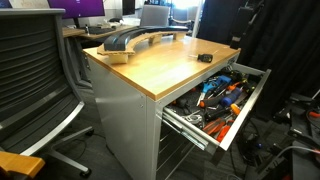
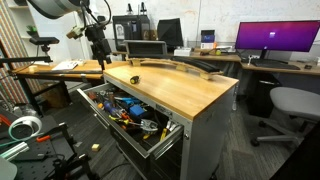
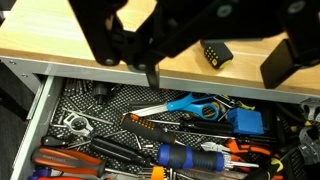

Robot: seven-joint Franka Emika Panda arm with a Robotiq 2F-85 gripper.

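Note:
A small black tool [image 1: 205, 57] with a yellow end lies on the wooden worktop [image 1: 160, 68], close to the edge above the open drawer. It also shows as a dark tool [image 2: 135, 79] in the second exterior view. My gripper is open in the wrist view, its dark, blurred fingers [image 3: 145, 48] far apart. The black tool [image 3: 216, 54] appears between them, lower down on the wood; nothing is held. From outside, my gripper [image 2: 102, 66] hangs by the far end of the worktop, apart from the tool.
The pulled-out drawer [image 2: 165, 143] is full of hand tools, among them blue-handled scissors [image 3: 190, 104] and a blue screwdriver [image 3: 190, 157]. Long curved pieces [image 1: 135, 38] occupy the worktop's back edge. Much of the wood between is bare. An office chair [image 1: 40, 85] stands beside the cabinet.

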